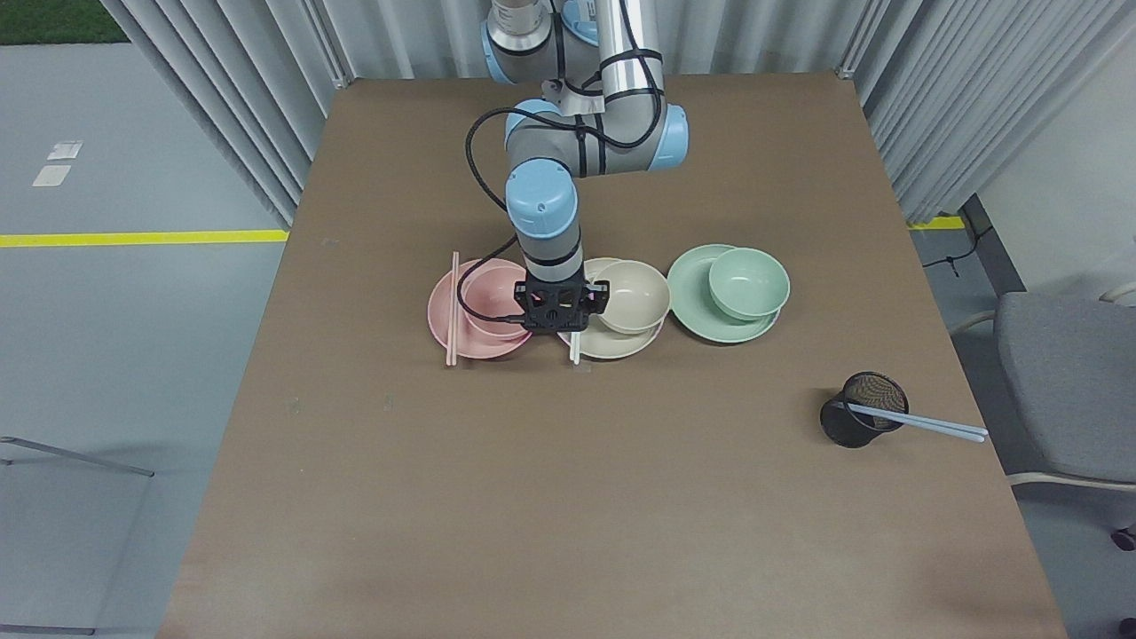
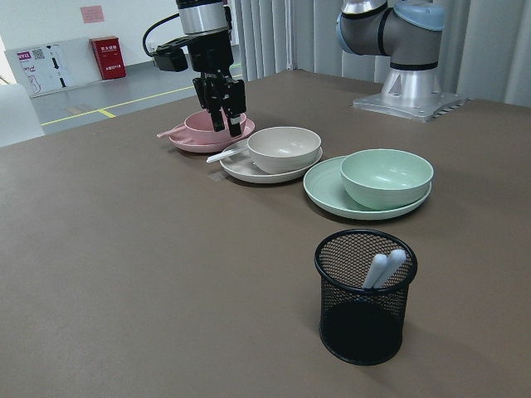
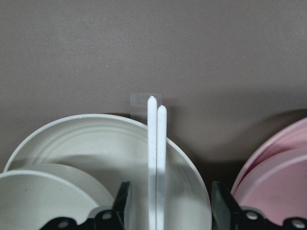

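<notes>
My gripper [image 2: 225, 123] hangs open over the cream plate [image 3: 96, 143], its fingers either side of two white chopsticks [image 3: 157, 153] that lie across that plate, beside the cream bowl [image 1: 634, 295] [image 2: 282, 148]. The pink plate and bowl [image 3: 278, 187], with pink chopsticks [image 1: 453, 312], sit beside them. The green plate [image 1: 690, 298] and green bowl [image 1: 748, 283] are on the other side. In the front view the gripper hides part of the white chopsticks.
A black mesh cup [image 1: 847, 426] [image 2: 362, 323] holding light chopsticks [image 1: 926, 422] stands near the table's right edge. The front of the table [image 1: 532, 500] is clear. The arm's base is at the back.
</notes>
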